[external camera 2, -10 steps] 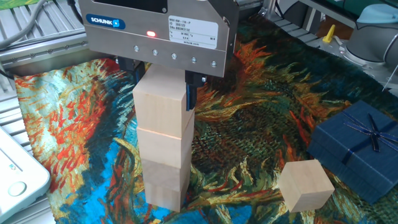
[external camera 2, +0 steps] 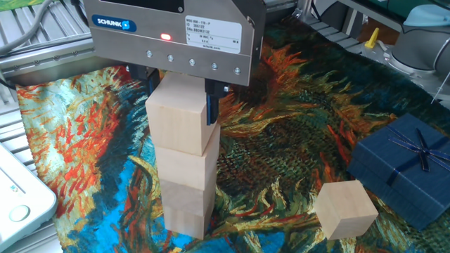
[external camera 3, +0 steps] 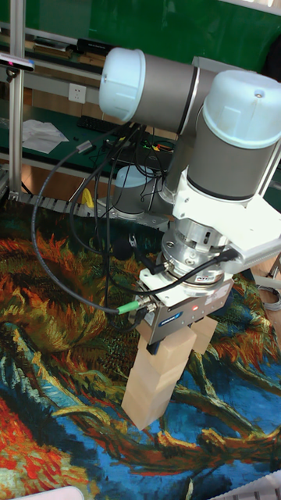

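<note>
A pale wooden block [external camera 2: 177,126] sits between the two fingers of my gripper [external camera 2: 181,103], which is shut on it. One dark finger [external camera 2: 211,111] lies along the block's right side; the other is mostly hidden behind the block's left back edge. Directly below is a column of similar wooden blocks [external camera 2: 184,169], standing upright on the cloth. The held block lies slightly left of the column's top in exterior view 2, and whether the two touch I cannot tell. In exterior view 3 the wooden column [external camera 3: 148,391] runs down from beneath the gripper body.
A loose wooden block [external camera 2: 346,209] rests on the patterned cloth [external camera 2: 281,140] to the right. Beyond it is a blue gift box [external camera 2: 404,169] with a ribbon. A white device [external camera 2: 21,200] stands at the left edge. Cloth between column and loose block is clear.
My gripper and the block in it have shifted slightly left in exterior view 2. The bright line under the held block has faded. The lower blocks, loose block and box have stayed put.
</note>
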